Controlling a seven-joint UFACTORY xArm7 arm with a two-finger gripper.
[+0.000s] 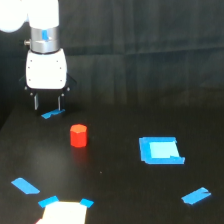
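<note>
A small red block (78, 136) with a roughly hexagonal outline rests on the dark table, left of the middle. Farther back and to its left, the white arm holds my gripper (48, 103) pointing down. Two dark fingers stand well apart, and nothing shows between them. To the right, a pale square (162, 150) lies on the table with blue tape along its edges, clear of the block.
Blue tape strips mark the table: one at the left (25, 186), another at the right (196, 196), and one near the gripper. A pale object (64, 214) is cut off by the bottom edge. Bare table lies between block and square.
</note>
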